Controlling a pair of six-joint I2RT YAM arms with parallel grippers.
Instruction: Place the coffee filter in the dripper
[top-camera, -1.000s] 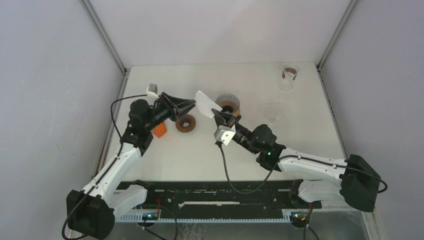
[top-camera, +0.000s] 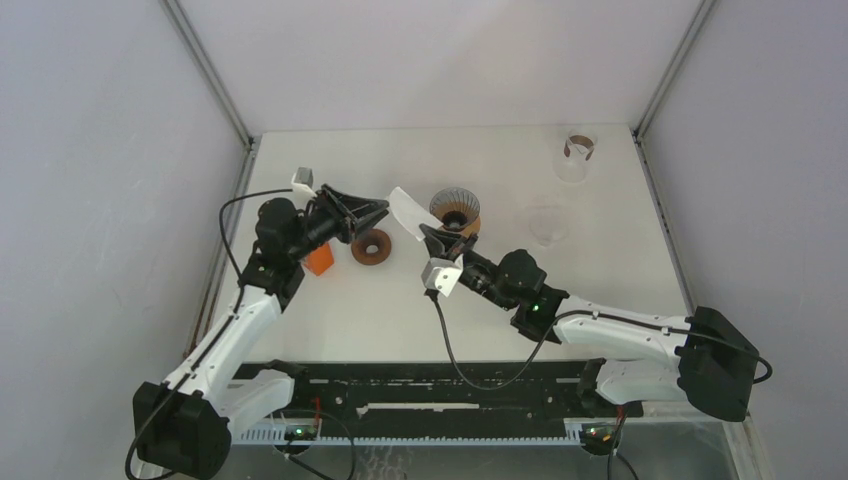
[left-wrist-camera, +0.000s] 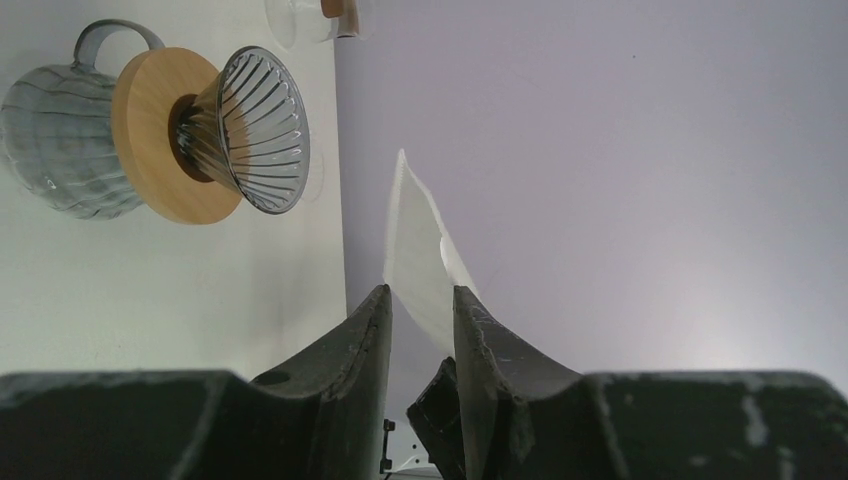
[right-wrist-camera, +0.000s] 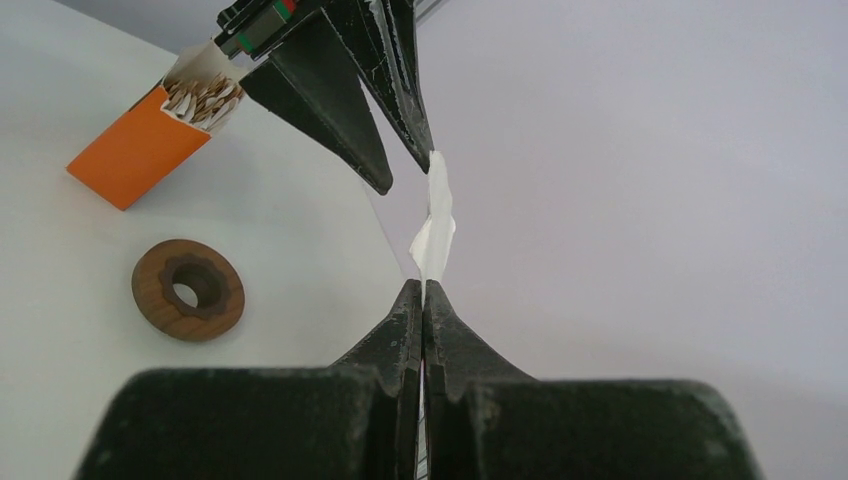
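A white paper coffee filter (top-camera: 412, 214) is held up above the table, my right gripper shut on its near edge. Its far corner touches or nearly touches one fingertip of my left gripper (top-camera: 388, 203), whose fingers stand apart. In the left wrist view the filter (left-wrist-camera: 415, 255) shows just beyond those parted fingers (left-wrist-camera: 372, 330). The ribbed glass dripper (left-wrist-camera: 265, 130) with its wooden collar (left-wrist-camera: 165, 130) sits on a glass server (left-wrist-camera: 65, 140). From above, the dripper (top-camera: 455, 203) lies just right of the filter and appears empty.
An orange box (right-wrist-camera: 140, 150) of filters lies near my left arm. Beside it is a brown wooden ring (right-wrist-camera: 165, 310) on the table. Clear glassware (top-camera: 578, 150) stands at the back right, with another clear item (top-camera: 547, 225) in front. The front table area is free.
My right gripper has shifted slightly left and toward the front, and the filter has moved a little with it. The left arm has moved only very slightly left.
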